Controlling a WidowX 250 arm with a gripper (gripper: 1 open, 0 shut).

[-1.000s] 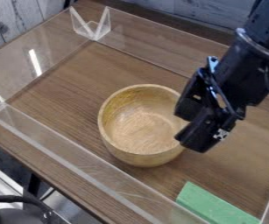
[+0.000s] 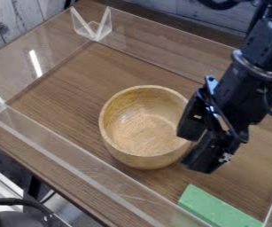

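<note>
My black gripper hangs at the right, just beside the right rim of a round wooden bowl, with its fingers pointing down and open. I see nothing held between them. The bowl stands on the wooden surface and looks empty, though its right side is partly behind the gripper.
A green block lies at the bottom right. Clear plastic walls edge the wooden surface, and a clear bracket is at the back left. Black hardware sits at the lower left. The left middle of the wooden surface is free.
The arm and gripper have shifted slightly and sit somewhat lower at the right of the bowl. The bowl and green block have not moved.
</note>
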